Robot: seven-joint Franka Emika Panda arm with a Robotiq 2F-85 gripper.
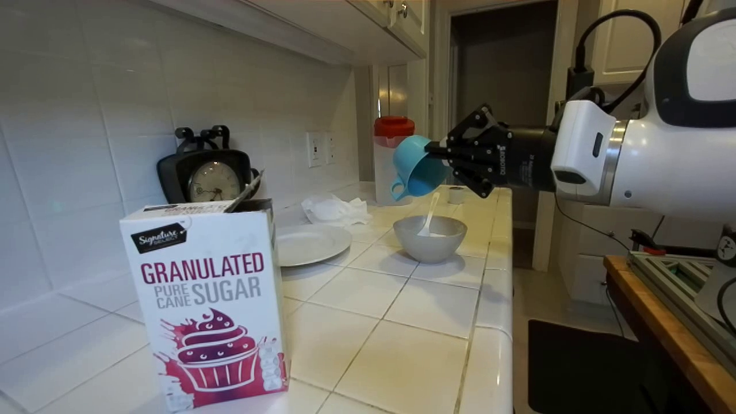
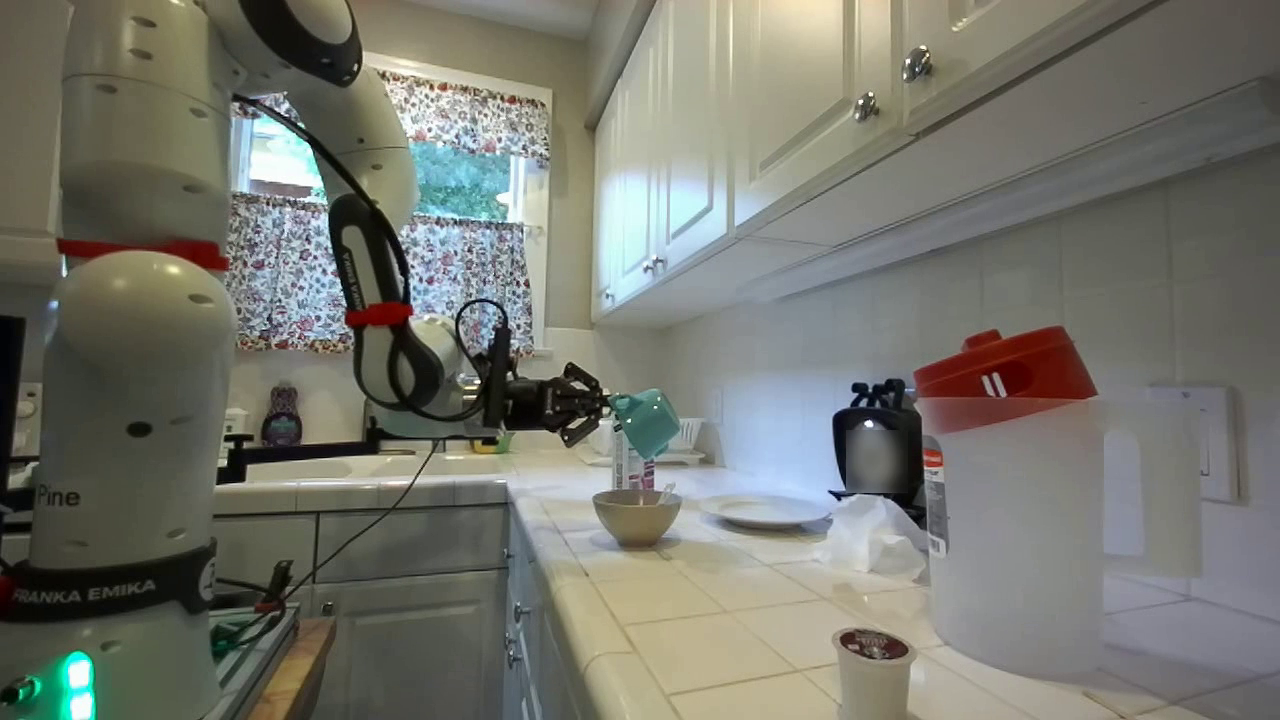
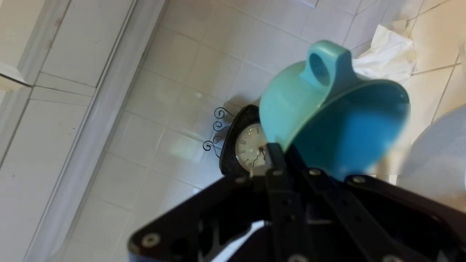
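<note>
My gripper [image 1: 436, 150] is shut on the rim of a light-blue cup [image 1: 410, 163], holding it in the air. Tilted over on its side, the cup [image 3: 288, 98] shows its open mouth and blue inside in the wrist view; no contents can be made out there. Below it on the counter stands a grey bowl [image 1: 426, 242] with a white spoon [image 1: 431, 210] leaning in it. In exterior view 2 the cup [image 2: 648, 422] hangs above the bowl [image 2: 636, 518], clear of it. Only part of the bowl [image 3: 437, 157] enters the wrist view, at the right edge.
A sugar box [image 1: 207, 310] stands open at the near end of the counter. A white plate [image 1: 314, 245], crumpled paper [image 1: 336, 209] and a black clock [image 1: 207, 176] are along the wall. A red-lidded pitcher [image 2: 1014, 528] and a small pod [image 2: 873, 678] stand farther along.
</note>
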